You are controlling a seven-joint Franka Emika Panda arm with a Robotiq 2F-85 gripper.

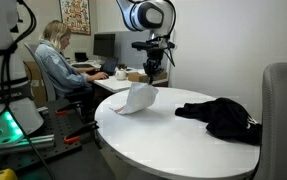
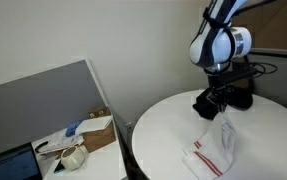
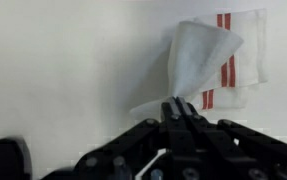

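Observation:
A white cloth with red stripes (image 3: pixel 198 52) lies partly on the round white table, and part of it stands up in a loose fold. In the wrist view its folds run together at the fingertips of my gripper, which is shut on it. Seen from exterior view 2, the raised part of the cloth (image 2: pixel 221 135) reaches up to my gripper (image 2: pixel 221 106), while the striped part lies flat in front. In exterior view 1 the cloth (image 1: pixel 137 98) leans up below my gripper (image 1: pixel 150 79); the exact grip is too small to make out there.
A black cloth heap (image 1: pixel 230 121) lies on the right side of the table (image 1: pixel 178 150) in exterior view 1. The table's front and middle are bare. A grey chair back (image 1: pixel 281 125) stands at the right, and a person (image 1: pixel 58 60) sits at a desk behind.

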